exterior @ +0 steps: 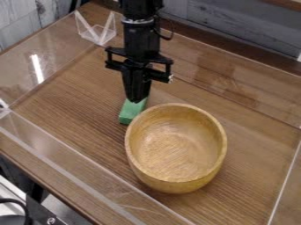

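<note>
The black arm's gripper [137, 93] hangs from the top centre, just above the upper end of a green block [132, 112], with its narrow fingers together and nothing seen between them. The block lies on the wooden surface, against or very near the left rim of a large tan bowl [175, 180] at the lower centre right.
Wooden tray floor [65, 114] is clear to the left and right. Clear plastic walls bound it at the back and sides. Clear plastic shapes stand at the upper left and left edge. A dark cable lies at the lower left corner.
</note>
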